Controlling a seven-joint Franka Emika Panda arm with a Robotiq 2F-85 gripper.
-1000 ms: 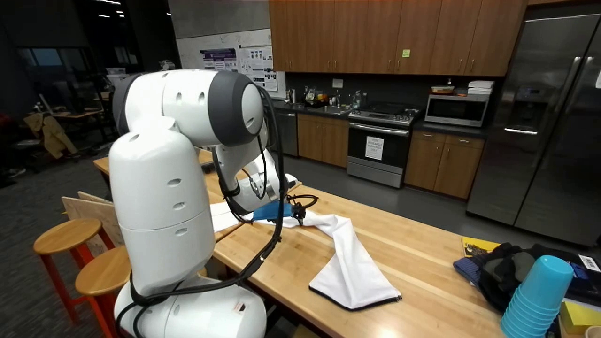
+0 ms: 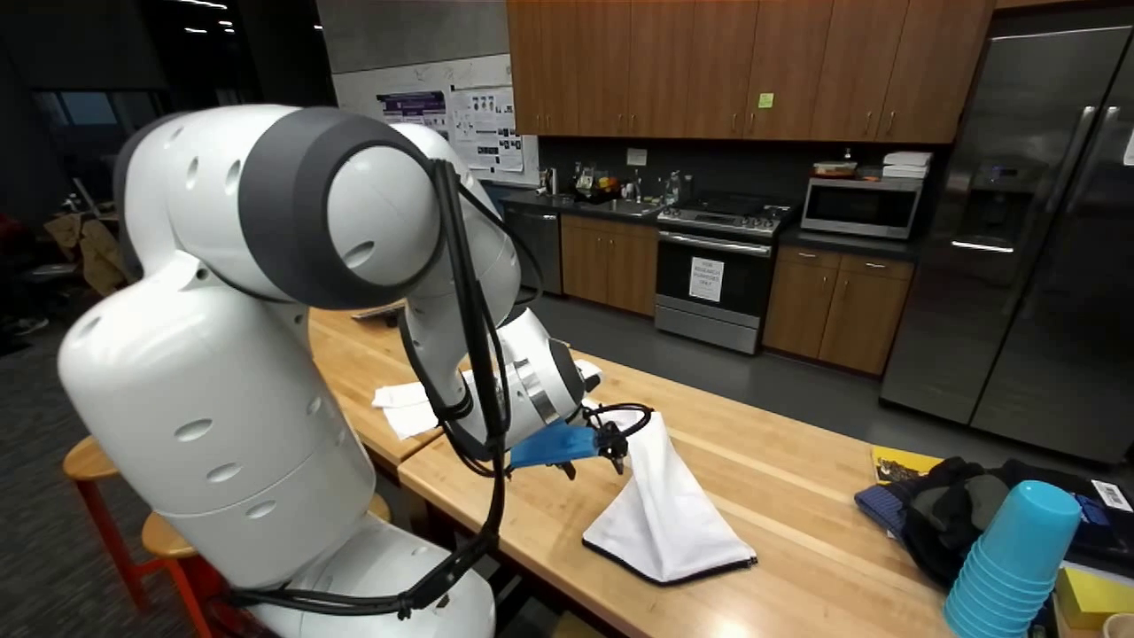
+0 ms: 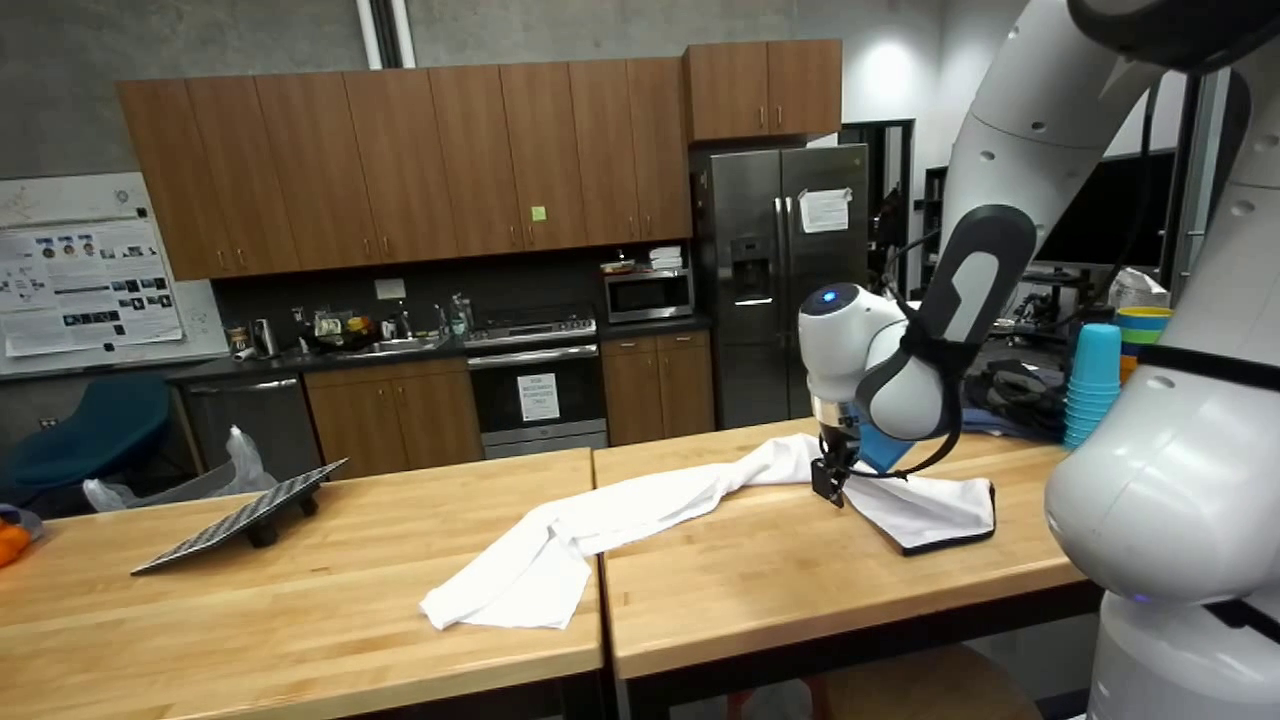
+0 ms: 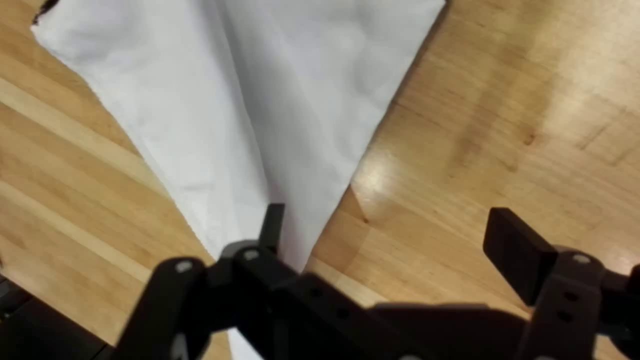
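A long white cloth (image 3: 672,510) lies in a bent strip across the seam between two wooden tables. Its wider end, edged in black, is spread flat in front of my arm, where exterior view 1 shows the cloth (image 2: 664,510) fanning out. My gripper (image 2: 595,468) hangs low beside the cloth's narrower, folded stretch. In the wrist view the gripper is open, its fingers wide apart. The left finger (image 4: 273,228) overlaps the cloth (image 4: 240,108) in view; the right finger (image 4: 516,255) is over bare wood. Nothing is held. Whether a fingertip touches the cloth, I cannot tell.
Stacked blue cups (image 2: 1010,564) and dark clothing (image 2: 957,505) occupy the table's far right end. A tilted dark panel (image 3: 246,518) stands on the other table. Bare wood (image 2: 819,468) lies right of the cloth.
The arm has swung and my gripper has come to the right and nearer the camera, closer to the cloth's wide end. The wide end itself looks unmoved.
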